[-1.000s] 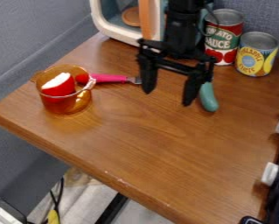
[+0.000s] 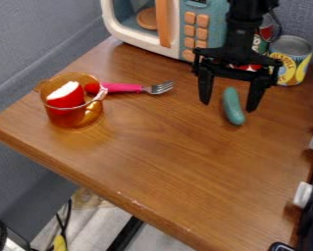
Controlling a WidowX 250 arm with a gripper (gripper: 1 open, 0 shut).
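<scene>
My black gripper (image 2: 230,100) hangs open over the wooden table, its two fingers straddling the area just above a teal, elongated object (image 2: 234,108) lying on the wood, with nothing visibly held. An orange cup (image 2: 70,115) with red-and-white pieces inside stands at the left. A pink-handled fork (image 2: 126,87) lies beside it.
A toy microwave (image 2: 163,22) stands at the back, with cans (image 2: 289,61) behind my gripper at the right. A dark appliance with white knobs (image 2: 308,216) lines the right edge. The front and middle of the table (image 2: 172,186) are clear.
My gripper has moved right and back, from left of the teal object to above it, now covering more of the cans.
</scene>
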